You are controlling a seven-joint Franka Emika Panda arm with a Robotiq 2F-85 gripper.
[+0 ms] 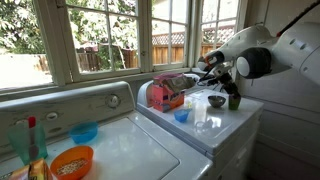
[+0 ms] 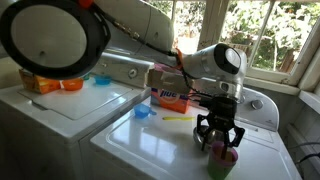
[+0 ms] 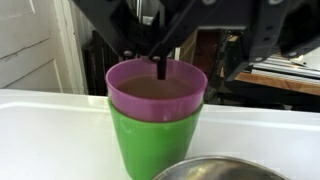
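A purple cup (image 3: 185,98) sits nested in a green cup (image 3: 155,142) on the white machine top, in the wrist view. The gripper is over this stack, with one dark finger (image 3: 161,68) reaching down inside the purple cup's mouth. Its other side stands apart to the right, so the fingers look part open near the rim. Contact with the rim cannot be made out. In exterior view 2 the gripper (image 2: 216,133) points down at the green cup (image 2: 219,168), partly covering the purple cup (image 2: 224,154).
A metal bowl (image 3: 222,168) stands close beside the cups. Farther along the same top are a blue bowl (image 1: 181,116) and a red box (image 1: 165,96). An orange bowl (image 1: 72,162) and another blue bowl (image 1: 83,132) rest on the neighbouring machine. Windows stand behind.
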